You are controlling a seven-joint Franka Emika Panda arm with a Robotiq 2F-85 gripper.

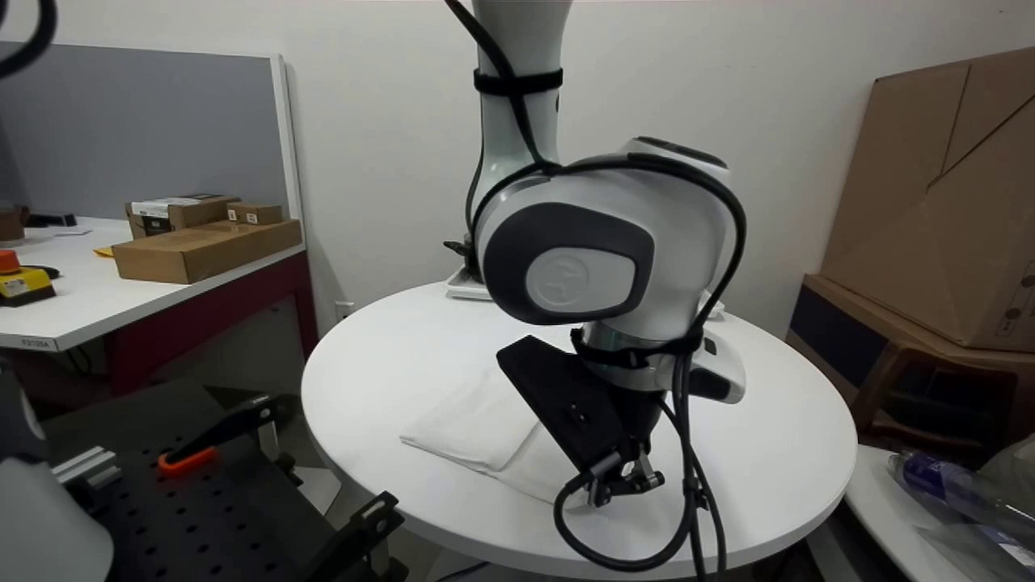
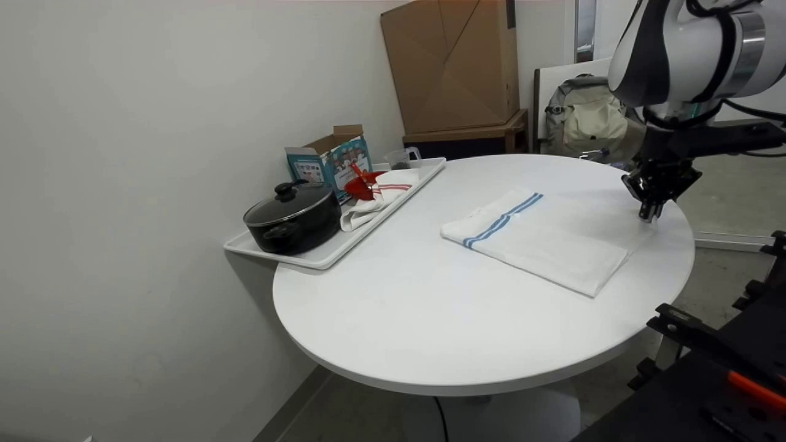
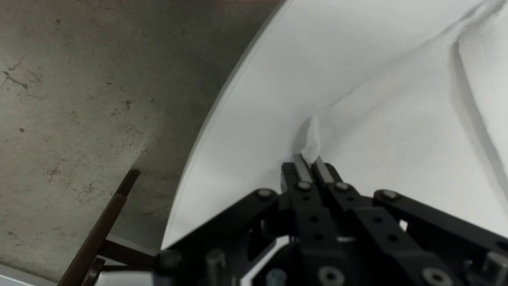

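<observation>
A white cloth (image 2: pixel 549 239) with two blue stripes lies folded on the round white table (image 2: pixel 383 317). In the wrist view, a small peak of the cloth (image 3: pixel 409 114) rises between the fingertips of my gripper, which is shut on this corner close to the table's rim. Exterior view 2 has the gripper (image 2: pixel 648 213) low over the table at the cloth's right-hand end. From exterior view 1 the arm hides much of the cloth (image 1: pixel 475 427), and the fingertips are hard to make out.
On a white tray (image 2: pixel 335 258) at the table's wall side stand a black lidded pot (image 2: pixel 293 221), a red bowl (image 2: pixel 361 188) with a second cloth, and a blue box (image 2: pixel 331 162). The table's left and front surface is bare in exterior view 2.
</observation>
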